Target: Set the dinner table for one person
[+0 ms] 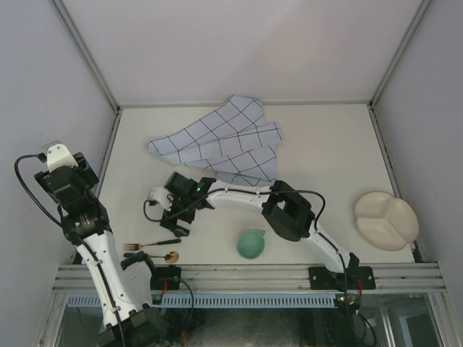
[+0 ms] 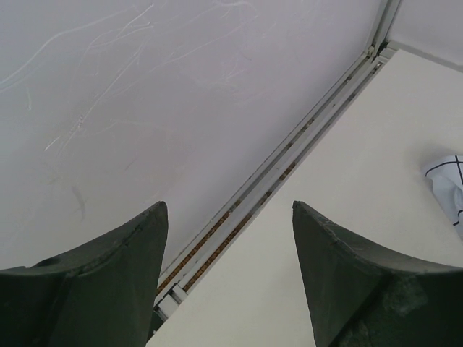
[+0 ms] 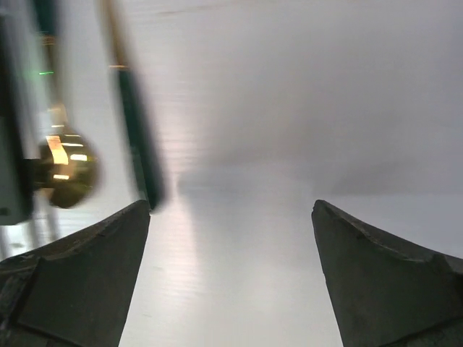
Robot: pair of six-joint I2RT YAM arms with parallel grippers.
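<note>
A fork (image 1: 132,246) with a dark handle lies flat near the table's front left, its tines pointing left. Close beside it, nearer the front edge, is a gold spoon (image 1: 171,257). In the right wrist view the fork's handle end (image 3: 137,130) and the spoon bowl (image 3: 69,170) appear left of my right gripper, which is open and empty, low over the table. My left gripper hangs at the left wall, its fingers apart with table, wall and a corner of the checked cloth behind. The checked cloth (image 1: 217,137) lies rumpled at the back. A divided cream plate (image 1: 387,220) sits far right.
A green cup (image 1: 251,244) stands near the front edge, left of the right forearm. The right arm spans the front middle of the table. Bare tabletop (image 1: 325,144) lies at the back right.
</note>
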